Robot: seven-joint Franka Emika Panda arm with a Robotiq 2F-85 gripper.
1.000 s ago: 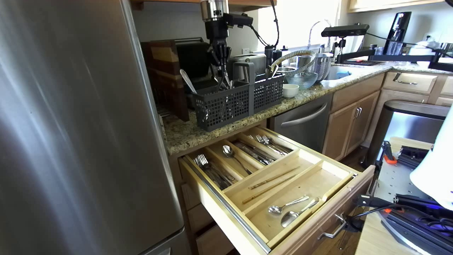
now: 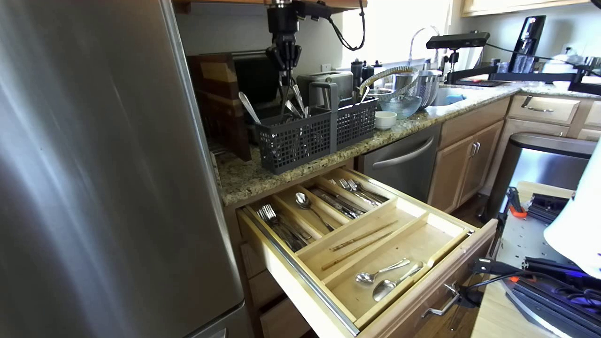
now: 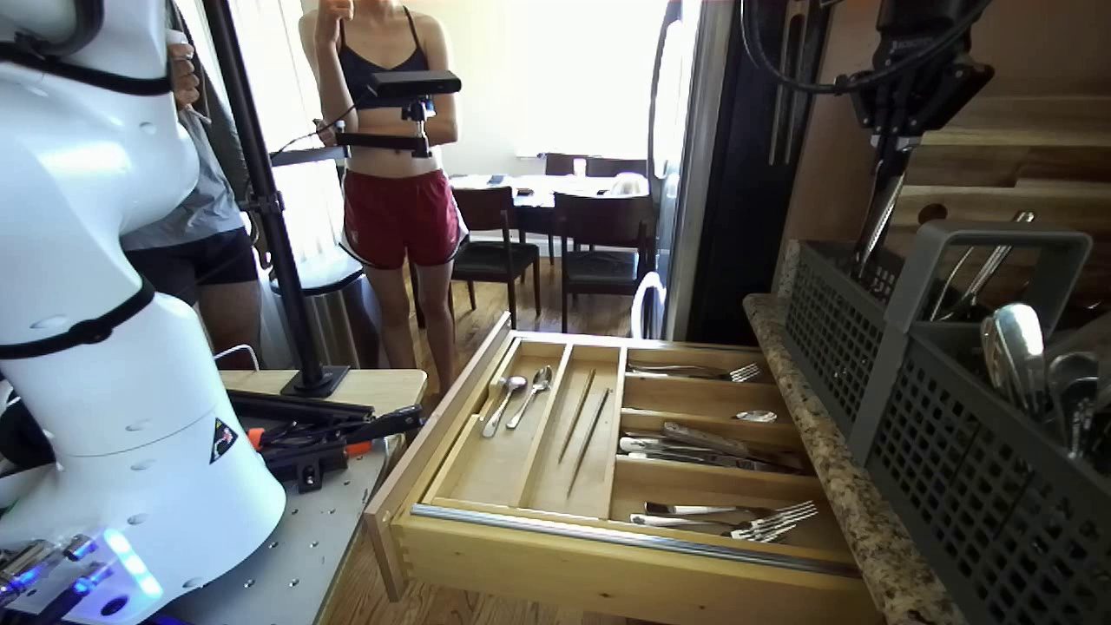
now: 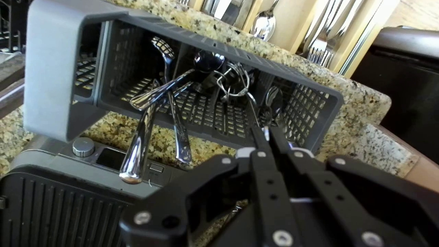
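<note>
Above the near end of a grey cutlery basket (image 2: 296, 143), my gripper (image 2: 287, 79) points straight down. Its fingers (image 4: 260, 142) are closed together on a silver utensil (image 3: 882, 220), which hangs down toward the basket's mesh compartment. Only a sliver of that utensil shows between the tips in the wrist view, and its kind is hard to tell. Other cutlery stands in the basket: a slotted piece (image 4: 163, 47), a dark-looking spoon (image 4: 208, 61) and a wire whisk-like piece (image 4: 234, 82). Several handles lean out over the rim toward the toaster side.
Below the counter, an open drawer (image 2: 338, 248) holds forks (image 2: 276, 222), knives (image 2: 341, 203), spoons (image 2: 386, 287) and two chopsticks (image 2: 360, 239) in wooden compartments. A wooden board (image 2: 239, 112) and a toaster (image 4: 61, 197) stand close to the basket. The basket's tall handle (image 2: 332, 112) rises mid-length.
My gripper has risen and shifted slightly left in exterior view 1, with a utensil now showing below its fingers. The basket and drawer have stayed put.
</note>
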